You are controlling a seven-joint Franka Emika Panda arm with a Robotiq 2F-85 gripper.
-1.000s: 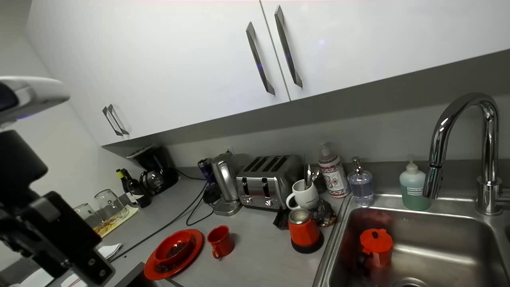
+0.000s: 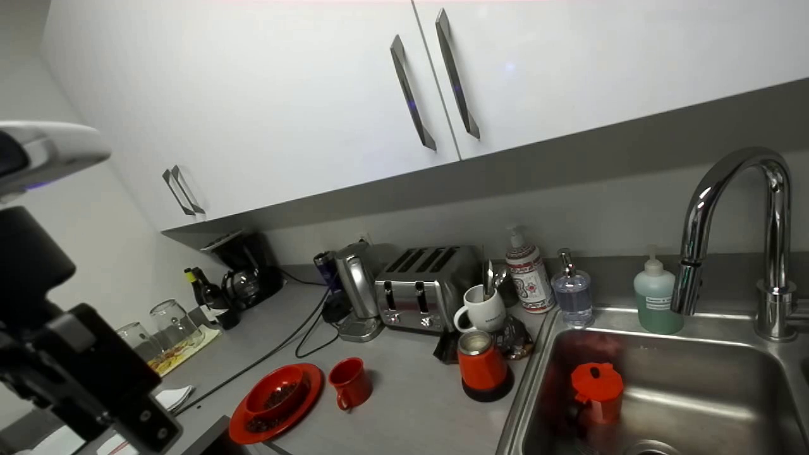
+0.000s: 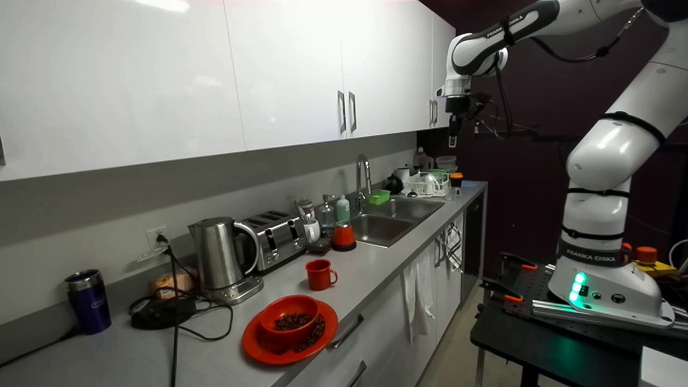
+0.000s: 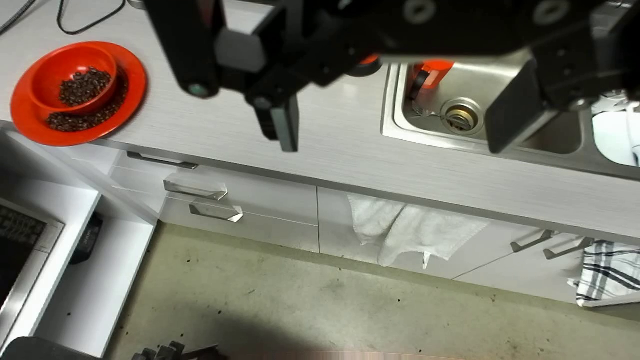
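Observation:
My gripper is open, its two fingers wide apart in the wrist view with only counter and sink seen far beneath them. In exterior view 2 the gripper [image 3: 453, 136] hangs high at the end of the arm, clear of everything on the counter. A red bowl [image 3: 291, 306] of dark beans sits on a red plate [image 3: 255, 342], and more beans lie on the plate beside it. Close by stands a red mug [image 3: 319, 276]. A red pot base [image 2: 482, 368] stands left of the sink; a red pot top [image 2: 599, 390] lies inside the sink.
The sink [image 2: 717, 341] has a tall faucet [image 2: 694, 227] behind it. Along the wall stand a toaster [image 3: 277, 242], a kettle [image 3: 216, 258], a white mug [image 2: 483, 311] and soap bottles. Cables [image 3: 175, 303] cross the left counter. Bare counter lies between the red mug and the red pot base.

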